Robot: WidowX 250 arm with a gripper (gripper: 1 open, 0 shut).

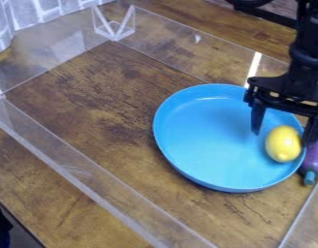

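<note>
My black gripper [281,118] hangs at the right over a blue plate [207,140], its fingers apart and pointing down, with nothing held between them. A yellow oval object [283,144] lies on the right part of the plate, just below the fingers. A purple object [313,160] with a teal tip lies just right of the plate, partly cut off by the frame edge.
A clear-walled tray or enclosure [71,172] surrounds the work area on the wooden table [90,97]. The wood left of the plate is bare.
</note>
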